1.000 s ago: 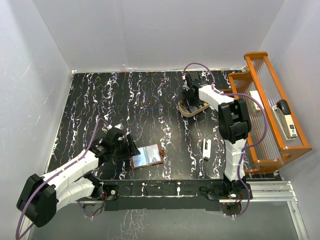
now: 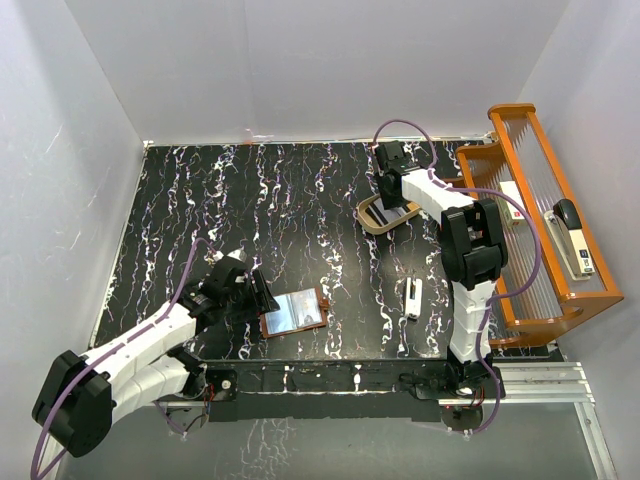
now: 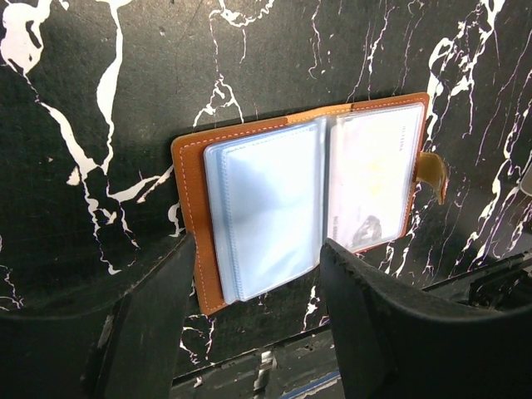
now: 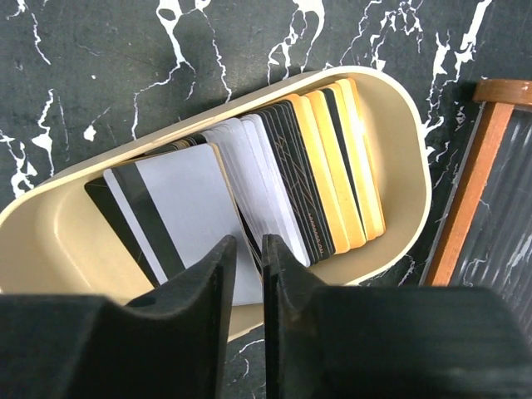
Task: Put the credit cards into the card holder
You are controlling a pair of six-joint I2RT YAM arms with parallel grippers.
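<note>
The brown card holder [image 3: 196, 233] with clear sleeves lies open at the front, under my left gripper, which is open and empty. At the back right, a beige oval tray [image 4: 50, 233] holds several cards: a white card [image 4: 187, 199] with a dark stripe, grey, black and yellow cards [image 4: 353, 166]. My right gripper is down at the tray, its fingertips part open at the white card's right edge; whether anything is between them is unclear.
A wooden rack [image 2: 555, 290] with several items stands along the right side. A small white object [image 2: 413, 298] lies right of centre near the front. The middle and back left of the marble surface are clear.
My right arm has moved slightly to the right, up and toward the back over the tray. The left arm and card holder are unchanged.
</note>
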